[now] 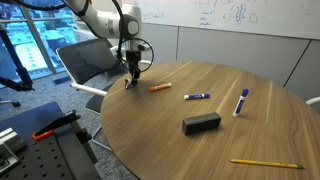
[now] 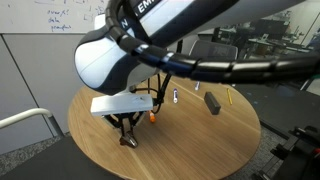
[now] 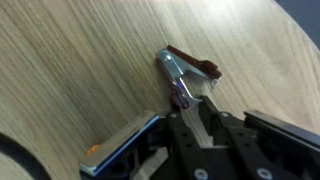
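Observation:
At the table's far-left edge in exterior view 1, my gripper (image 1: pixel 130 76) points down just above a small object. In exterior view 2 this small dark object (image 2: pixel 128 139) rests on the wood under my gripper (image 2: pixel 127 123). Up close in the wrist view, the small object (image 3: pixel 179 76) shows dark red arms and a silvery strip, just ahead of the fingers. Those fingers (image 3: pixel 122 143) are partly closed. Contact between them and the object cannot be made out.
An orange cylinder (image 1: pixel 160 87) lies close to the gripper. Farther right are a blue marker (image 1: pixel 197 96), a black block (image 1: pixel 201 124), an upright blue-and-white marker (image 1: pixel 240 102) and a yellow pencil (image 1: pixel 266 164). The table's front middle is bare.

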